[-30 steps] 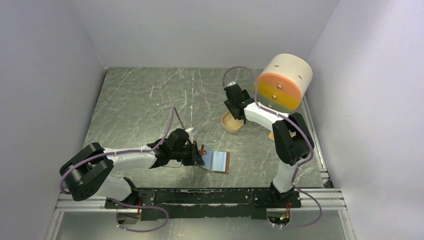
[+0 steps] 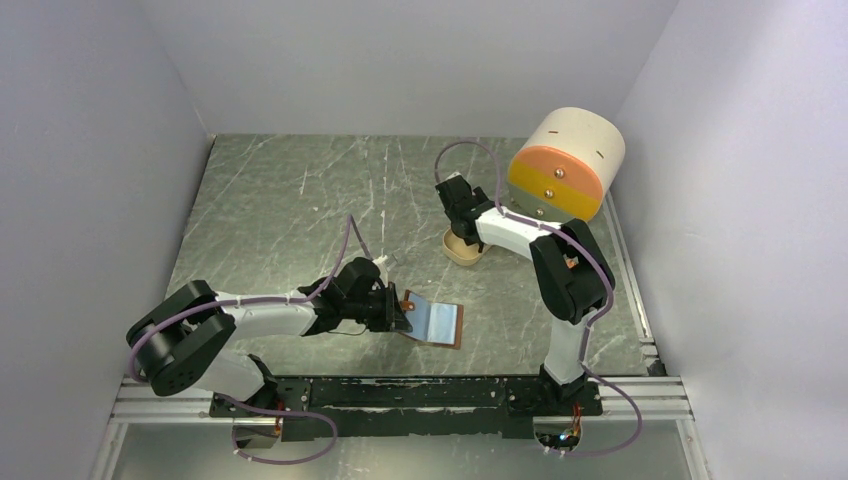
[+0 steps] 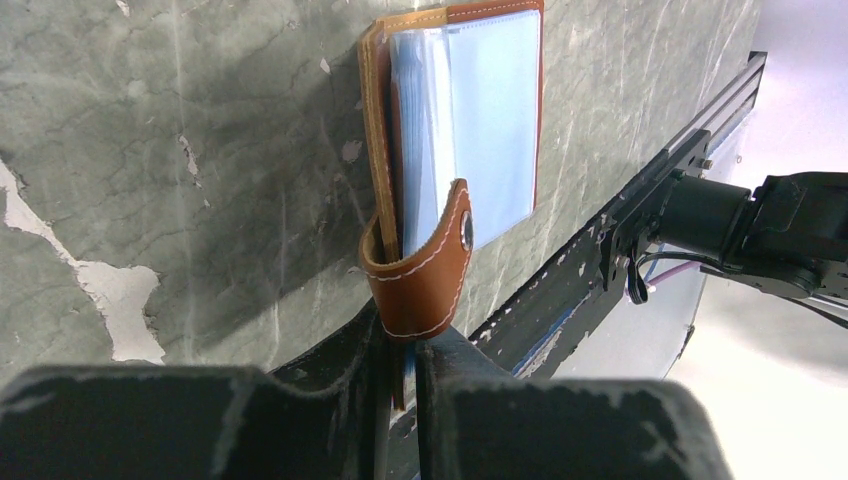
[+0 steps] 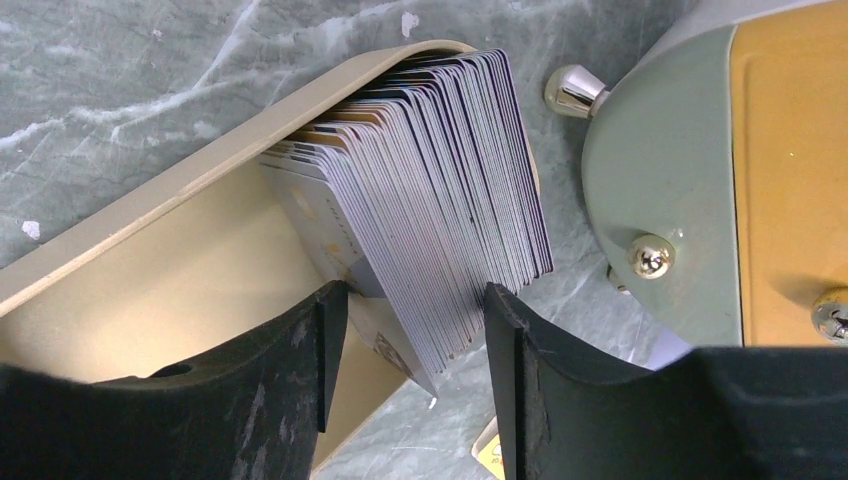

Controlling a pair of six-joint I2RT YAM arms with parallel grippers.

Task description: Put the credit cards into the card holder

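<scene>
The brown leather card holder (image 3: 420,290) with clear plastic sleeves (image 3: 495,130) lies spread on the table at front centre. My left gripper is shut on its edge, close to the snap strap. A thick stack of cards (image 4: 420,200) leans on edge inside the beige bin (image 4: 180,270). Over that bin my right gripper is part open, one finger on each side of the near end of the stack. Whether its fingers touch the cards, I cannot tell. The top view shows the card holder (image 2: 440,325) beside my left gripper (image 2: 398,310).
A round cabinet (image 2: 568,160) with orange, yellow and grey-green drawers stands just right of the bin, its metal knobs (image 4: 652,257) near the right gripper. A small yellow-and-white item (image 4: 488,450) lies on the table. Most of the left and back table is clear.
My right gripper has shifted slightly to the left and lower over the bin. The card holder has slid a little to the right along with a small move of the left arm.
</scene>
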